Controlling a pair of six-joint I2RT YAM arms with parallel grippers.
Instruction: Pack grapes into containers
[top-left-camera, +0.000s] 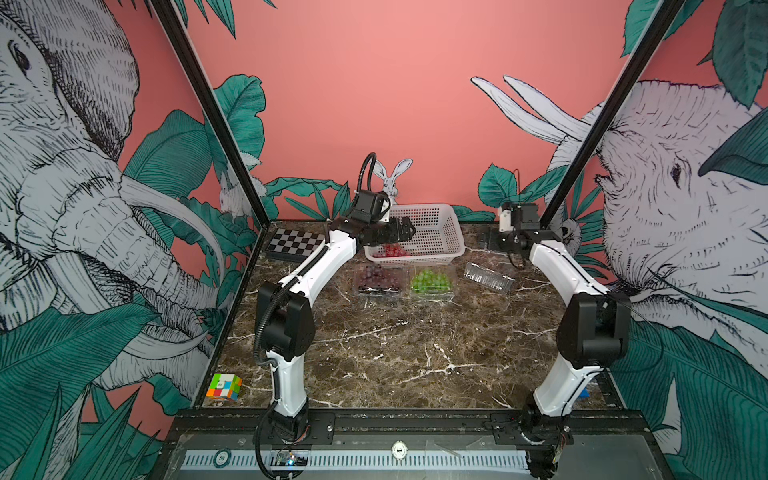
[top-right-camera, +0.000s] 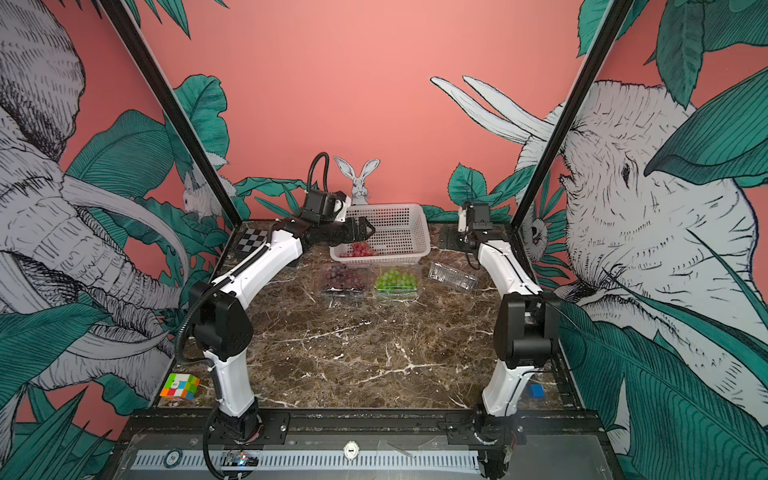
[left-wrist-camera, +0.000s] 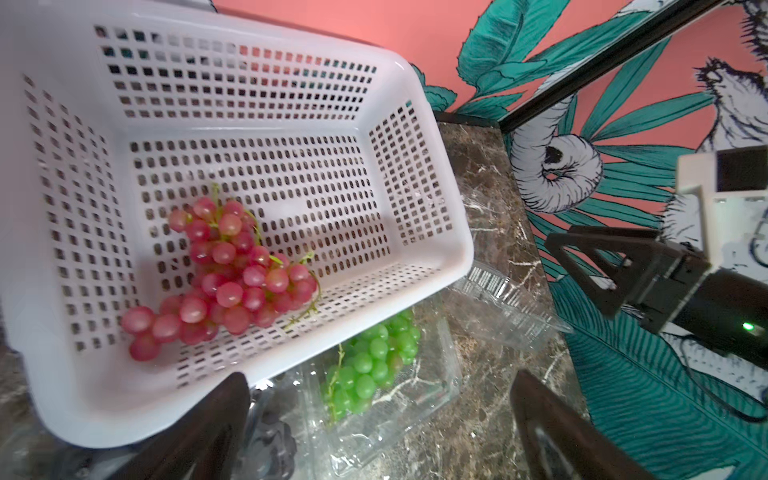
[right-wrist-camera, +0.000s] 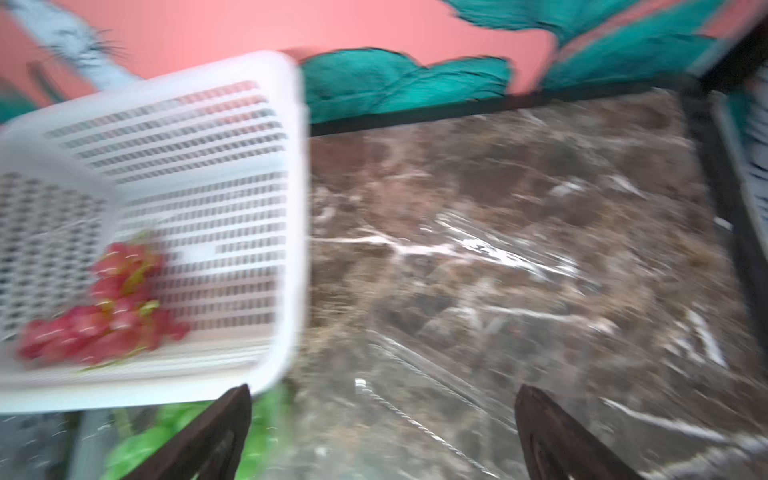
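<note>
A bunch of red grapes (left-wrist-camera: 228, 280) lies in the left front part of the white perforated basket (left-wrist-camera: 432, 272). My left gripper (top-left-camera: 409, 229) is open above the basket's left side, apart from the grapes. Green grapes (left-wrist-camera: 372, 360) sit in a clear container (left-wrist-camera: 436, 380) in front of the basket. Left of it, dark grapes (top-left-camera: 380, 277) fill another clear container, partly covered by a finger in the left wrist view. A clear container (top-left-camera: 488, 277) on the right looks empty. My right gripper (top-left-camera: 489, 238) stands open right of the basket, with nothing between its fingers.
A black-and-white checkered board (top-left-camera: 294, 243) lies at the back left. Near the front are a colored cube (top-left-camera: 224, 385) on the left and a blue object (top-right-camera: 536, 390) on the right. The middle of the marbled table (top-left-camera: 416, 344) is clear.
</note>
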